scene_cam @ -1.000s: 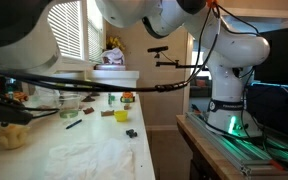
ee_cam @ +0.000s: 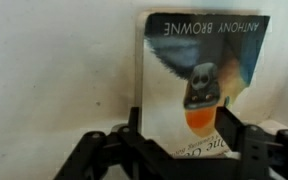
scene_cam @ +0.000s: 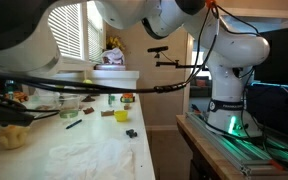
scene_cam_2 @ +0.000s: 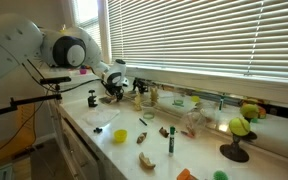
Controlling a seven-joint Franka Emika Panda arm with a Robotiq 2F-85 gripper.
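Observation:
A book (ee_cam: 174, 95) with an animal face, an orange patch and the name Anthony Browne on its cover fills much of the wrist view. Its cover faces the camera, with a pale surface to its left. At the bottom of that view the dark fingers of my gripper stand apart, partly open, over the near part of the book. Whether they touch it cannot be seen. In exterior view 1 the gripper is out of clear sight at the left.
A white cloth (scene_cam: 94, 162) lies on the counter, with a yellow cup (scene_cam: 122, 116) and a small black object (scene_cam: 131, 133) beyond it. A tan object (scene_cam: 11, 137) sits at the left. Several items stand along the window side.
In exterior view 1 the arm and its hanging cable have shifted only slightly. The objects on the counter stay where they were.

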